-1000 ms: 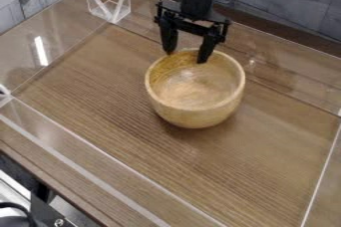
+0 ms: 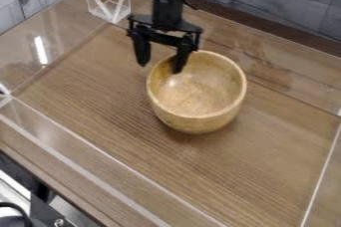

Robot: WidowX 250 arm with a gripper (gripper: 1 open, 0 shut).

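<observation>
A large pale wooden bowl stands upright on the wooden table, right of centre. My black gripper hangs at the bowl's upper left, one finger outside the rim and the other over or at the rim. Whether anything is between the fingers is hard to make out.
The wooden table is mostly clear to the left, right and front. Small white wire-like frames stand at the top left and left edge. Dark gaps border the table at the lower left and top right.
The bowl now sits a little lower in view. My gripper has moved left and down.
</observation>
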